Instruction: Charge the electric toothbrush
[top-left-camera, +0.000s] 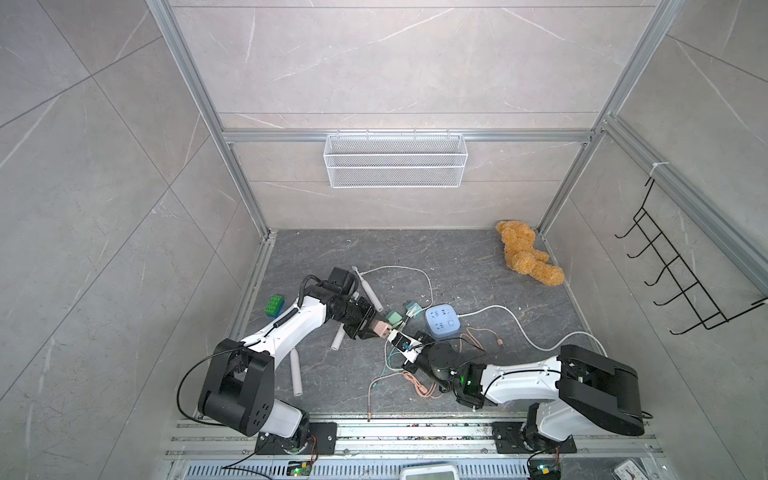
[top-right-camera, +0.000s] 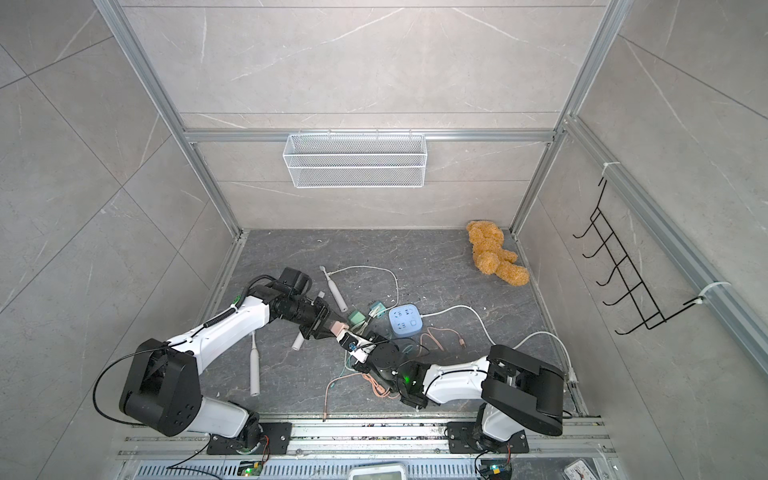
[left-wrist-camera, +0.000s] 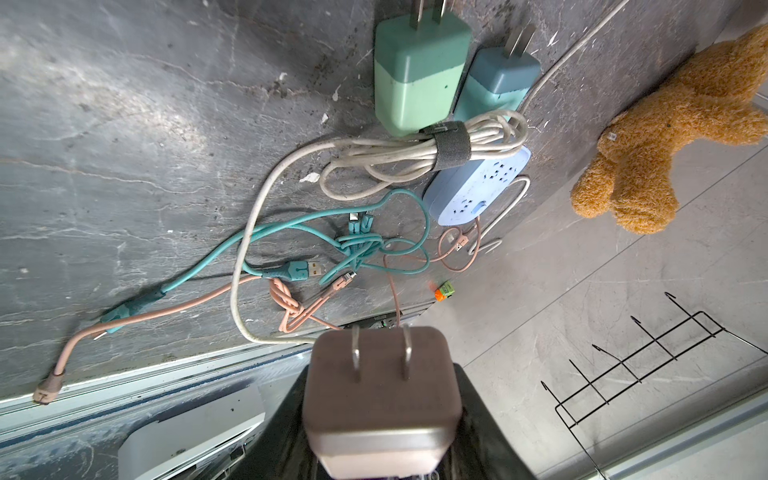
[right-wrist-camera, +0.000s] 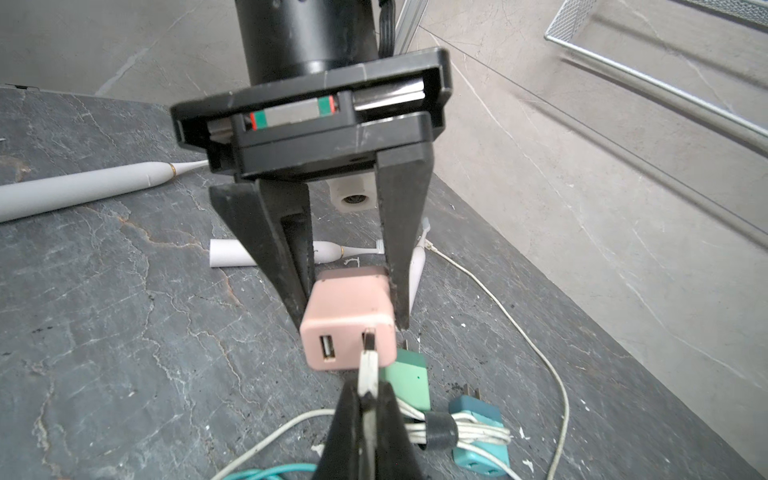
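A pink charger block (right-wrist-camera: 349, 312) is held above the table, with my left gripper shut on its sides. In the left wrist view its two prongs face the camera. My right gripper is shut on a white USB plug (right-wrist-camera: 368, 377). The plug's metal tip is at the block's right-hand port; how deep it sits cannot be told. The other port is empty. On the table lie one white toothbrush (right-wrist-camera: 88, 189), a second toothbrush (right-wrist-camera: 232, 253) behind the left gripper, and a third toothbrush (top-left-camera: 368, 289) with a white cable.
A blue power strip (top-left-camera: 442, 321) lies right of the grippers. Green (left-wrist-camera: 421, 72) and blue-teal chargers (left-wrist-camera: 497, 80) and a bundled white cable (left-wrist-camera: 488, 136) lie near. Teal (left-wrist-camera: 320, 216) and pink cables (left-wrist-camera: 288, 300) tangle in front. A teddy bear (top-left-camera: 528, 254) lies back right.
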